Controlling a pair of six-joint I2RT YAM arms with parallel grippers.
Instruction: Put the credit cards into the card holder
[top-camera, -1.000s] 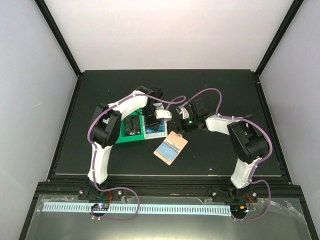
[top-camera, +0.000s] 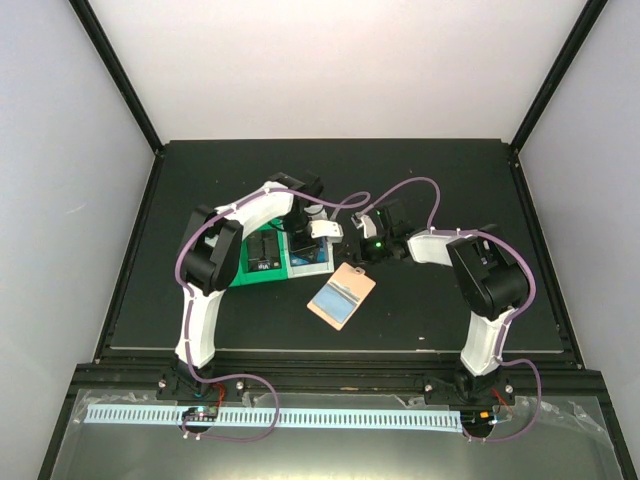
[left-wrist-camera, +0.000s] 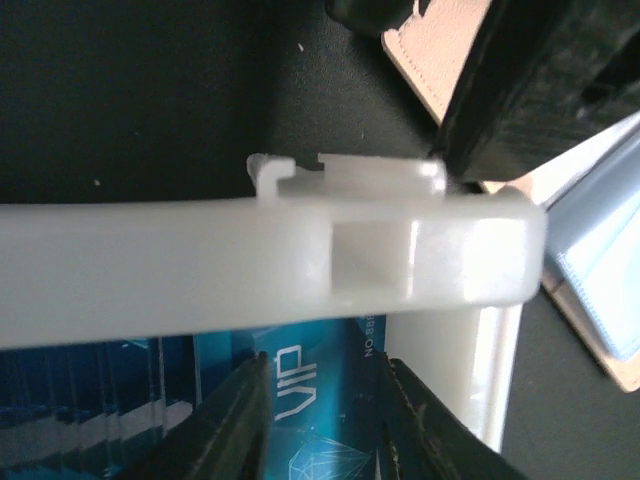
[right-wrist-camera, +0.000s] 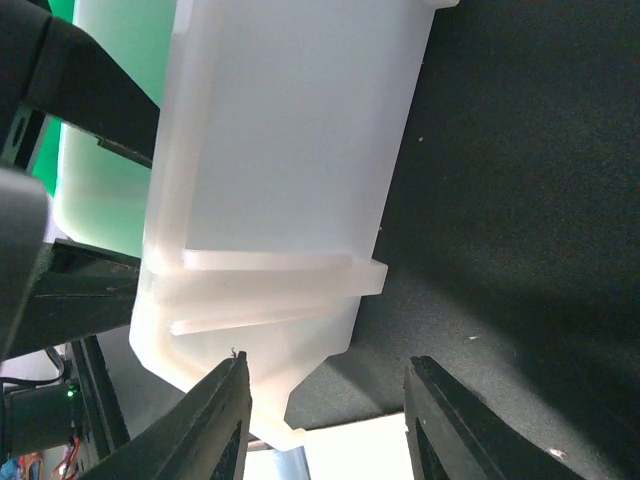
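Note:
The white and green card case (top-camera: 262, 264) sits at the centre of the table, its blue VIP card (left-wrist-camera: 305, 400) visible under a white rim in the left wrist view. My left gripper is over that card, its fingers apart. My right gripper is beside the case's white side (right-wrist-camera: 280, 130); in the right wrist view its fingertips stand apart, and I cannot tell whether anything is between them. The tan card holder (top-camera: 340, 295), with a pale blue sleeve, lies just in front of both grippers.
Both arms crowd the centre around the case. The dark table (top-camera: 450, 170) is clear at the back and at the front corners. A frame edge runs along the front.
My right arm has shifted very slightly since about a second ago. The left arm, case and holder look unchanged.

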